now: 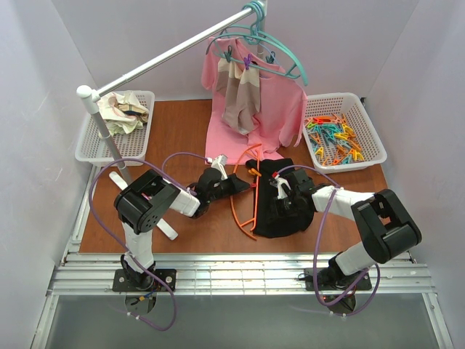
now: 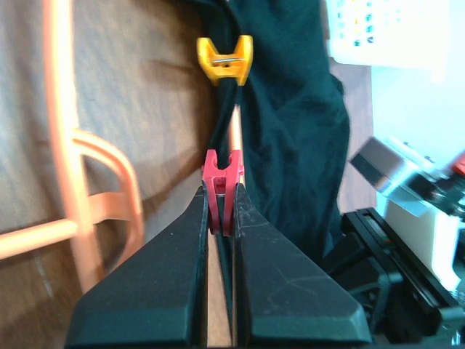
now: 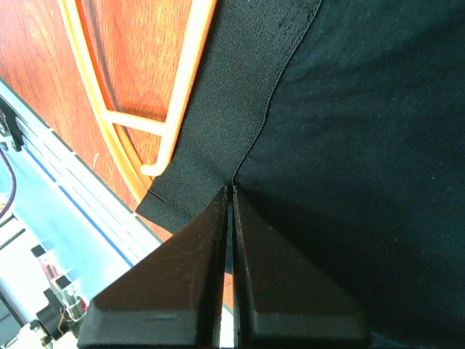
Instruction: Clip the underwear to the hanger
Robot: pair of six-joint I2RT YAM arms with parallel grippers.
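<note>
Black underwear (image 1: 283, 222) lies on the table beside an orange hanger (image 1: 234, 207), its edge along the hanger's bar. A yellow clip (image 2: 224, 59) sits on that edge. My left gripper is shut on a red clip (image 2: 223, 177), which is at the hanger bar and the fabric edge. In the right wrist view my right gripper is shut down on the black fabric near the hanger's end; whether cloth is between its fingertips is hard to tell.
A basket of coloured clips (image 1: 370, 145) is at back right, one with cloths (image 1: 91, 145) at back left. A rail (image 1: 167, 54) holds hung garments above the back. A white bar (image 1: 167, 229) lies under the left arm.
</note>
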